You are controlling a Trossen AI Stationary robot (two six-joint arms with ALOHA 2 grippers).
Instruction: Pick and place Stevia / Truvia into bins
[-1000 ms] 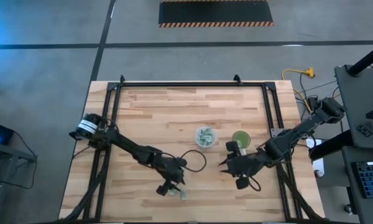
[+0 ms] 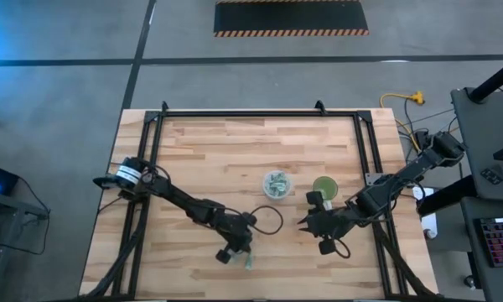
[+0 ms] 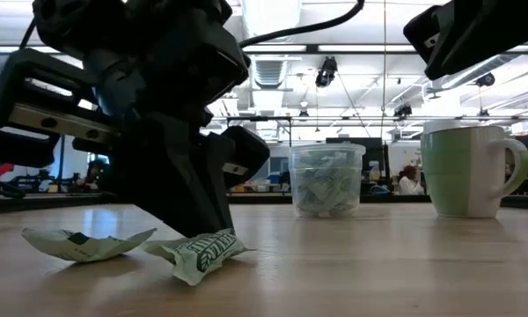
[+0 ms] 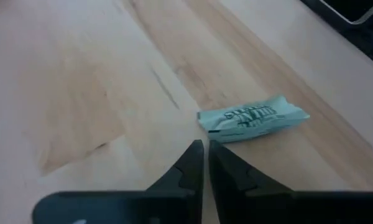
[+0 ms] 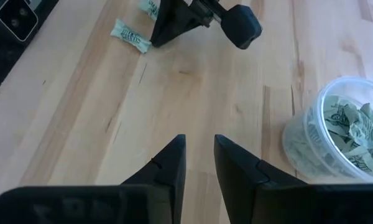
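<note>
Two pale green stevia packets lie on the table. In the low view one packet [image 3: 202, 254] sits by the tip of my left gripper, and another packet [image 3: 86, 245] lies to its left. My left gripper is shut with nothing between its fingers; a packet [image 4: 253, 119] rests just beyond its tips in the left wrist view. The clear round tub [image 2: 277, 184] holds several packets and stands at mid-table. My right gripper hangs open and empty, with the tub [image 5: 303, 140] to its left.
A green and white mug [image 3: 460, 172] stands right of the tub, close to my right arm [image 2: 339, 220]. Black frame bars [image 2: 260, 113] border the table. The wooden surface [image 2: 210, 143] toward the back is clear.
My left gripper has gone from open to shut and moved slightly right.
</note>
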